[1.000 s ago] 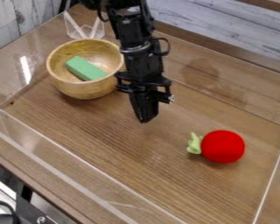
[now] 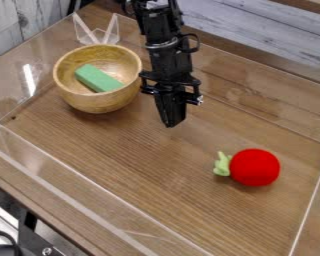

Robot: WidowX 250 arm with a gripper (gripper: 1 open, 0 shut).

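Observation:
The black robot arm comes down from the top centre, with its gripper [image 2: 171,96] hanging over the wooden table just right of a wooden bowl [image 2: 77,96]. The fingers are dark and small, and their state is hard to make out. In the bowl lies a green block [image 2: 97,78]. A red tomato-like object [image 2: 255,167] with a light green stem rests at the right front of the table.
Bare table [image 2: 143,185] fills the middle and front. A clear bag-like shape [image 2: 101,31] stands at the back left behind the bowl. The table's edges show at left and back.
The gripper has moved back, up in the picture, away from the front of the table. The bowl, block and red object have not moved.

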